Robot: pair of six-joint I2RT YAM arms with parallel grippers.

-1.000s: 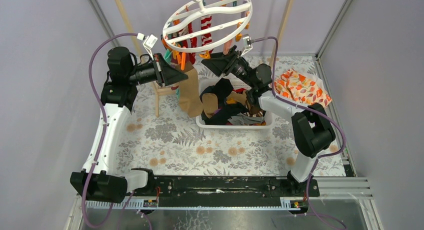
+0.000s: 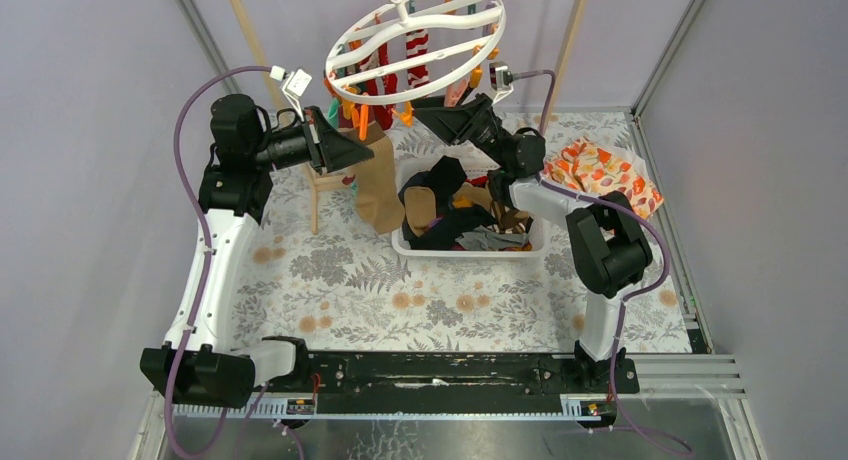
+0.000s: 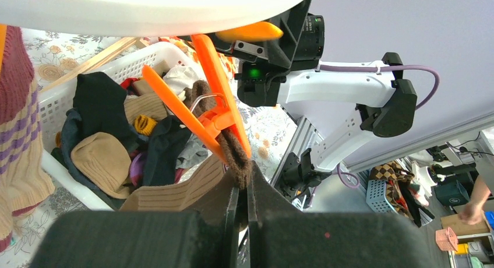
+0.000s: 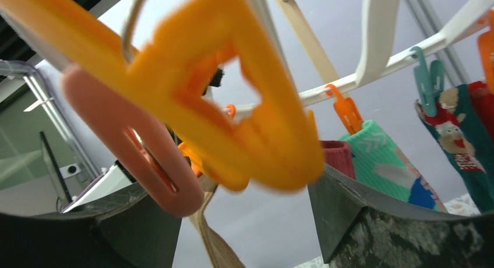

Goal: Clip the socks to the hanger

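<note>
The white round hanger [image 2: 415,78] with coloured clips and socks hangs over the work area. My left gripper is shut on a brown sock [image 3: 180,191], whose cuff sits in an orange clip [image 3: 218,116] closed on it. My right gripper is part open below the hanger, with a blurred yellow-orange clip [image 4: 268,145] and a pink clip [image 4: 145,151] above and between its fingers. Socks [image 4: 378,163] hang from other clips behind.
A white basket [image 2: 470,253] of loose socks stands beneath the hanger. An orange patterned cloth [image 2: 600,175] lies at the right. The front of the table is clear.
My right gripper has shifted slightly along the hanger's front, its lower arm moving a little with it. The left gripper and its sock look unchanged.
</note>
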